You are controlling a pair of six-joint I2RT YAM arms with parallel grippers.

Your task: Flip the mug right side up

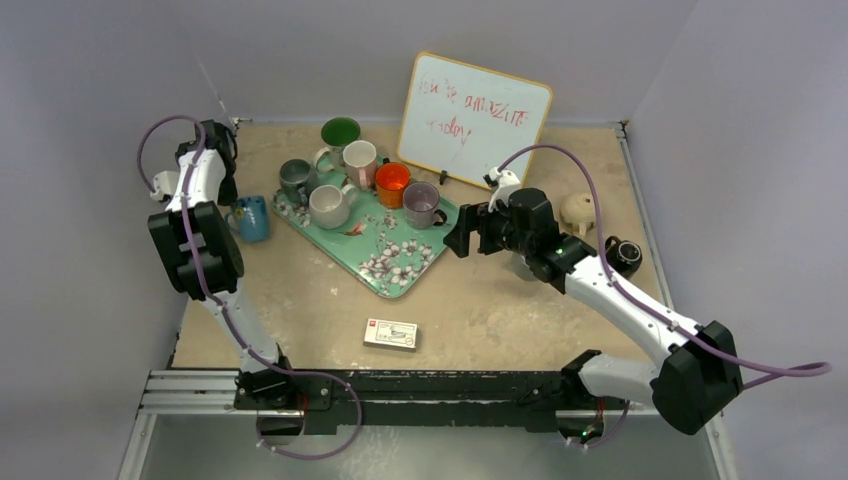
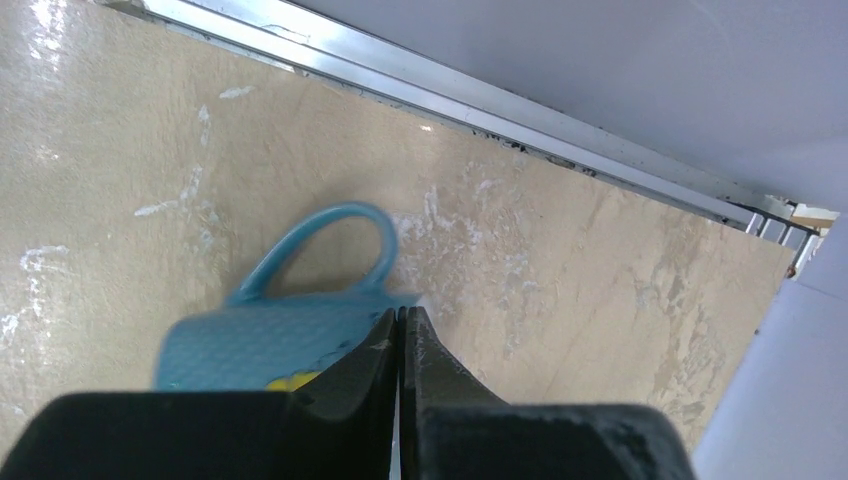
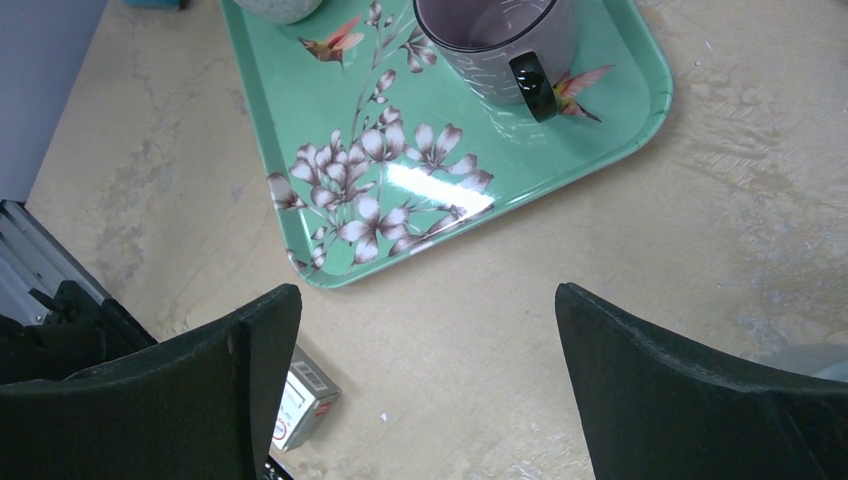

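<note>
A blue mug (image 1: 251, 219) lies on its side at the left of the table, between my left arm and the tray. In the left wrist view the blue mug (image 2: 250, 345) is low and left of centre, its looped handle pointing away from my fingers. My left gripper is shut, its fingertips together with nothing between them and the mug outside them. Part of the mug is hidden behind the fingers. Over bare table just right of the tray, my right gripper (image 1: 461, 232) stands open and empty.
The green floral tray (image 1: 340, 250) carries several upright mugs. A small white box (image 1: 391, 334) lies near the front. A whiteboard (image 1: 474, 120) leans at the back. A black mug (image 1: 623, 256) and a cream pot (image 1: 577, 212) stand at the right.
</note>
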